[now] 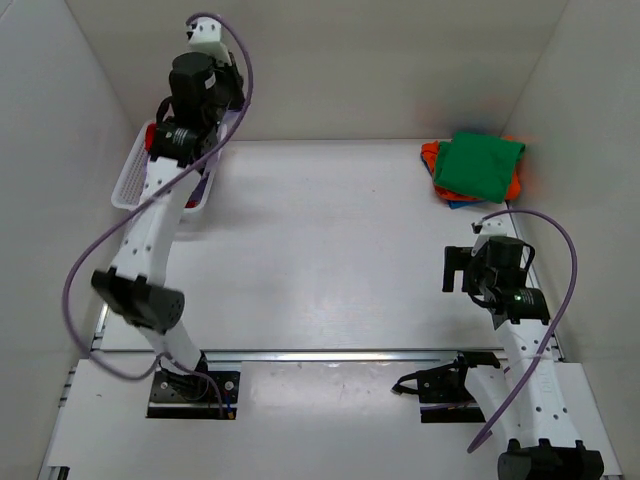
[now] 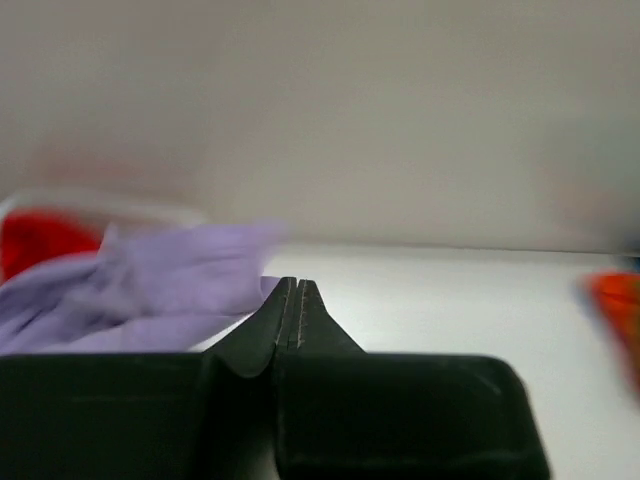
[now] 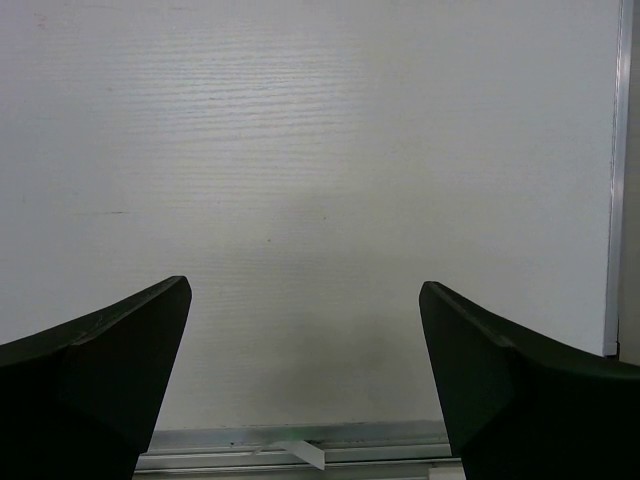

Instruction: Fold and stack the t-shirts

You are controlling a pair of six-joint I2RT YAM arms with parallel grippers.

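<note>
My left gripper is raised over the basket (image 1: 132,180) at back left, shut, with purple cloth (image 2: 170,280) at its tips in the left wrist view, apparently hanging from them, though blur hides the exact hold. Red cloth (image 2: 40,240) shows behind it. At back right lies a stack of folded shirts, green (image 1: 478,165) on top of orange (image 1: 510,190) and blue. My right gripper stands open over bare table at the right front, nothing between its fingers.
The white table (image 1: 320,240) is clear across its middle. Walls enclose the back and both sides, and a metal rail (image 1: 300,355) runs along the front edge.
</note>
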